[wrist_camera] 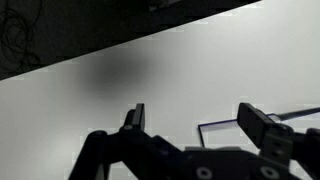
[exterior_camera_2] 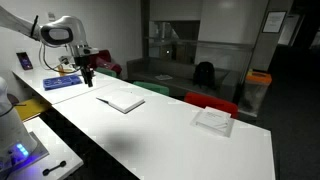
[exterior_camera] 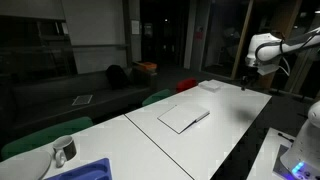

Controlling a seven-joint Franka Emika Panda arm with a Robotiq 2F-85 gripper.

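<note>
My gripper is open over the white table [wrist_camera: 110, 85], its two dark fingers wide apart and nothing between them. In exterior view 1 the gripper [exterior_camera: 245, 83] hangs at the far right, above the table's edge. Exterior view 2 has the gripper [exterior_camera_2: 87, 76] at the left, clear of the tabletop. A flat white board [exterior_camera: 180, 118] with a thin dark outline lies mid-table. Along one side of it rests a dark pen-like stick [exterior_camera: 202, 116]. At the wrist view's lower right, a corner of the board [wrist_camera: 222, 137] and the stick [wrist_camera: 297, 113] show, partly hidden by the gripper.
A mug [exterior_camera: 65, 149], a round white dish [exterior_camera: 28, 164] and a blue tray [exterior_camera: 90, 172] stand at one table end. A clear, shallow container [exterior_camera_2: 213, 121] sits toward the other. Green and red chairs line the far side. Much of the tabletop is bare.
</note>
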